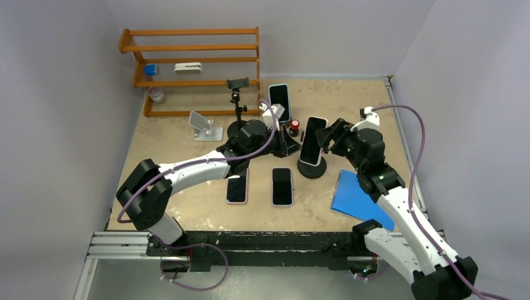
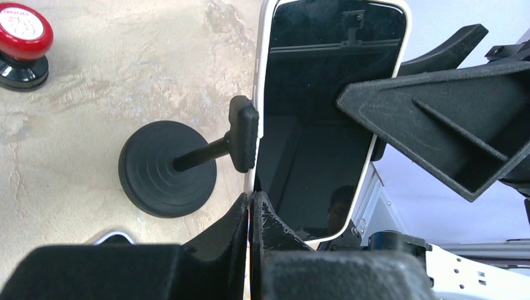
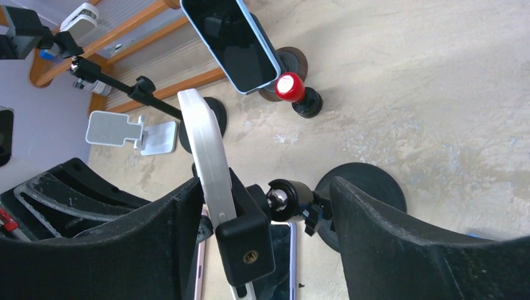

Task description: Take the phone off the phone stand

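Note:
A white-edged phone (image 1: 310, 141) leans upright in the side clamp (image 2: 244, 134) of the black round-based phone stand (image 2: 159, 172). My left gripper is shut with nothing between its fingers; its tips meet in front of the phone's lower side edge, the phone outside them. My right gripper is open. Between its spread fingers are the phone's edge (image 3: 209, 147) and a black clamp block (image 3: 245, 249), with the edge close to the left-hand finger. One right finger (image 2: 431, 119) crosses the phone's screen in the left wrist view.
A red-topped stamp (image 3: 292, 87) and another phone (image 3: 234, 47) on a stand are behind. Two phones lie flat in front, including this middle one (image 1: 282, 187). A blue folder (image 1: 356, 194) lies front right; a wooden rack (image 1: 194, 83) stands back left.

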